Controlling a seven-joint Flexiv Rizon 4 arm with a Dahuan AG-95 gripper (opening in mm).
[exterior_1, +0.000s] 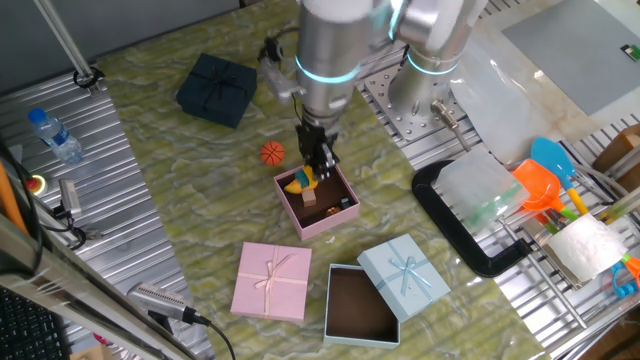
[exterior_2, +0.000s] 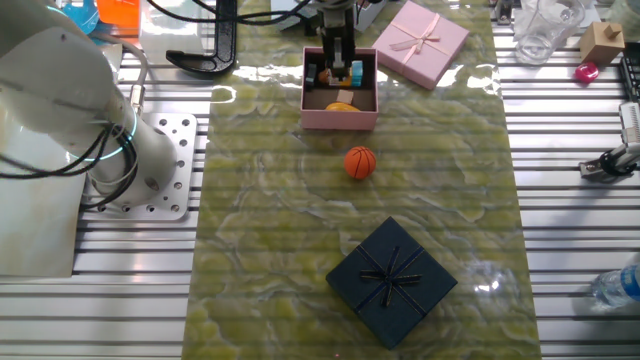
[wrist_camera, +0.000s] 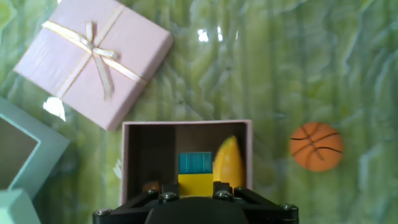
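My gripper is shut on a block with a yellow part and a teal part (wrist_camera: 195, 163). In exterior view 1 the gripper (exterior_1: 318, 160) and the teal-and-yellow block (exterior_1: 305, 177) are over the open pink box (exterior_1: 300, 228), towards its far side. Inside that box lie a yellow fruit-like toy (wrist_camera: 229, 163), a small wooden block (exterior_1: 309, 197) and some small dark and orange pieces (exterior_1: 334, 210). An orange toy basketball (exterior_1: 272, 153) sits on the mat outside the box.
A pink lid with a bow (exterior_1: 271, 282) lies near the box. Beside it stand an open light-blue box (exterior_1: 332, 335) and its lid (exterior_1: 404, 277), resting partly over its edge. A dark gift box (exterior_1: 217, 90) is at the far end. A black clamp (exterior_1: 455, 228) borders the mat.
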